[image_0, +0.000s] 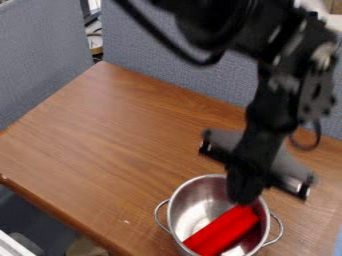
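A steel pot (194, 198) with two side handles stands at the lower right of the table. A red cylindrical object (221, 233) lies inside it. My gripper (250, 185) hangs over the back rim of the pot, blurred, its dark fingers above the red object and apparently not around it. Whether the fingers are open or shut is unclear.
The wooden table (107, 130) is clear across its left and middle. Grey padded panels (40, 50) border it at the left and back. The table's front edge runs along the lower left.
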